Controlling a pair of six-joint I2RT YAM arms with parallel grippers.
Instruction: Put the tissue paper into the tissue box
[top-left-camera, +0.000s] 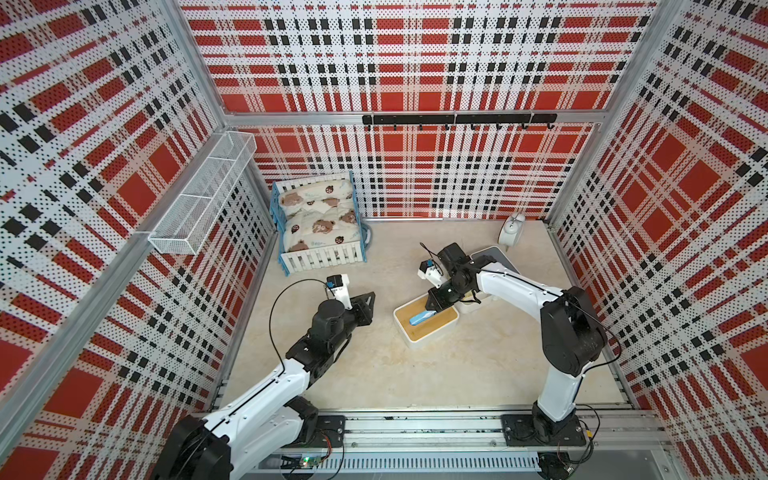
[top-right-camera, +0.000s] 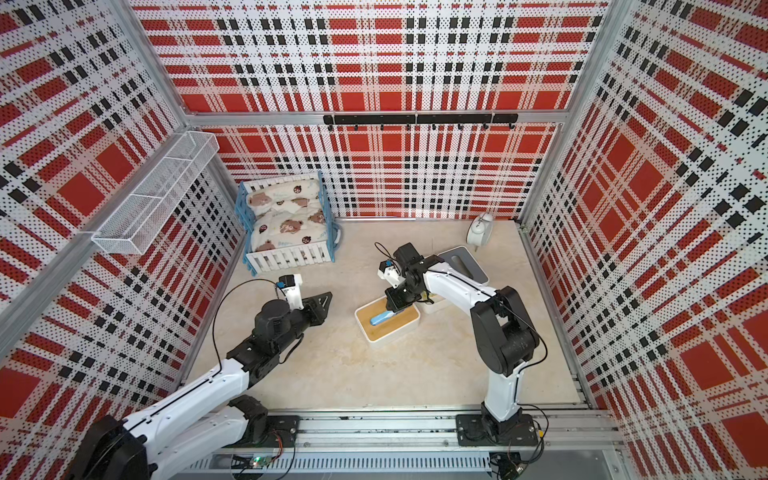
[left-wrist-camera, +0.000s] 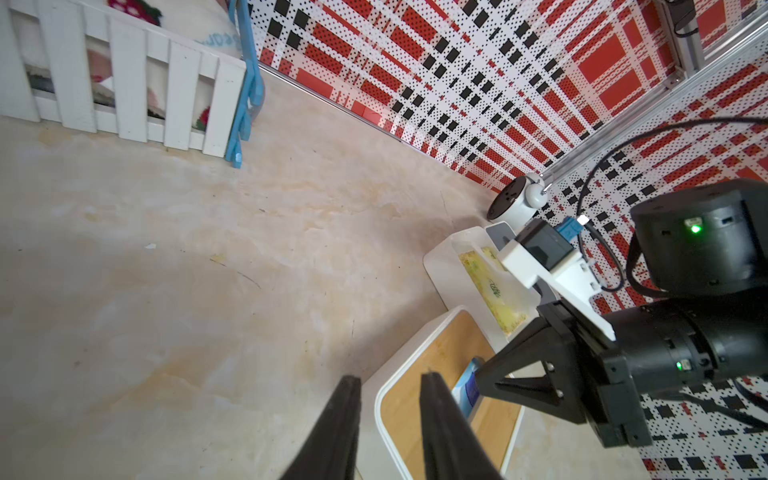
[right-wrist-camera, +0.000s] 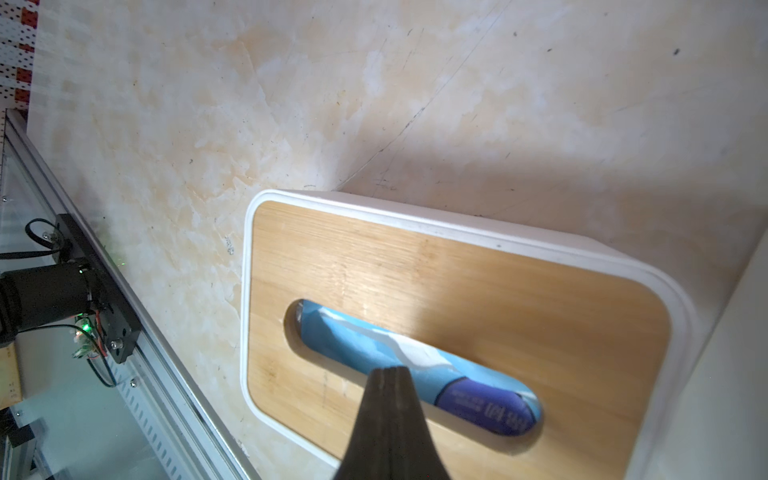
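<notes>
The white tissue box (top-left-camera: 444, 324) with a wooden lid (right-wrist-camera: 448, 272) sits mid-table. Through its slot shows a blue tissue packet (right-wrist-camera: 352, 344), inside the box. My right gripper is shut just above the lid beside the slot, nothing seen between its fingers. Left of the box, my left gripper hangs in the air, its fingers apart and empty.
Behind the box at right are a white container (left-wrist-camera: 448, 264) and a grey tray (top-right-camera: 472, 260). A white clock (top-left-camera: 510, 232) stands at the back right, a toy crib (top-left-camera: 324, 256) at back left. The table's front and middle-left are clear.
</notes>
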